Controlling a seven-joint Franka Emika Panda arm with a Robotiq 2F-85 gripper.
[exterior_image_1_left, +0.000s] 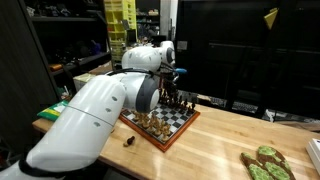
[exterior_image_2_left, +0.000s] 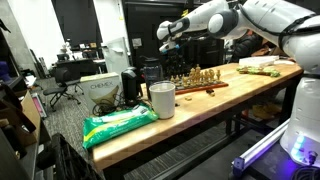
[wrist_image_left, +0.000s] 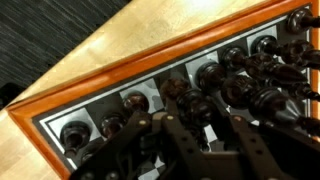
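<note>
A chess board (exterior_image_1_left: 185, 125) with an orange-brown frame lies on the wooden table. Light pieces (exterior_image_1_left: 153, 124) stand along its near side and dark pieces (exterior_image_1_left: 182, 101) along its far side. In the wrist view my gripper is over the dark rows, close to the board's framed edge (wrist_image_left: 105, 73). Its fingers are shut on a dark chess piece (wrist_image_left: 198, 106), whose round top shows just beyond the fingers. Neighbouring dark pieces (wrist_image_left: 211, 76) crowd around it. Whether the held piece touches the board cannot be made out.
One small dark piece (exterior_image_1_left: 129, 141) lies on the table outside the board. At the table's right is a green and brown patterned object (exterior_image_1_left: 267, 163). A white bin (exterior_image_2_left: 163, 100) and a green bag (exterior_image_2_left: 120, 127) stand at the other end. Bare table (exterior_image_1_left: 225, 140) stretches right of the board.
</note>
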